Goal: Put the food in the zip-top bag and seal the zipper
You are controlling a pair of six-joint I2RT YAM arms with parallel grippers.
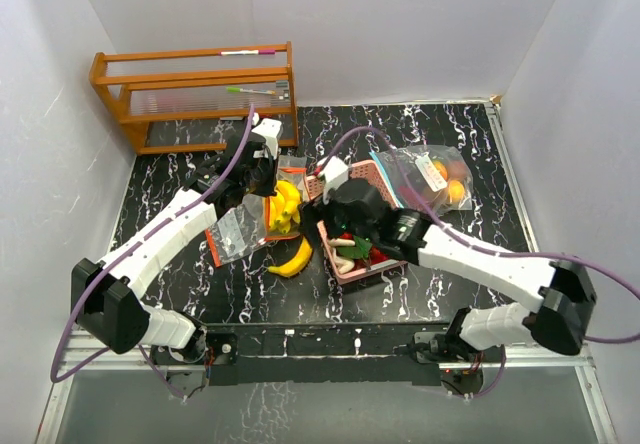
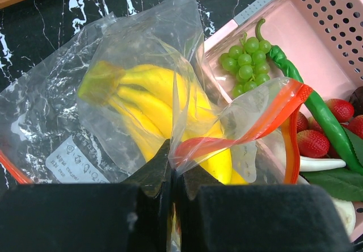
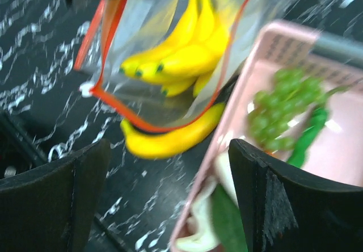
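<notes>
My left gripper is shut at the red-zippered top edge of the clear zip bag, holding its mouth raised; bananas lie inside, clustered. A single loose banana lies on the counter below the bag's mouth, beside the pink basket. My right gripper is open above this banana and the basket's edge, nothing visible between its fingers; in the top view it is blurred.
The basket holds grapes, a green pepper, strawberries and other produce. Another bag with fruit lies at the right. A wooden rack stands at the back left.
</notes>
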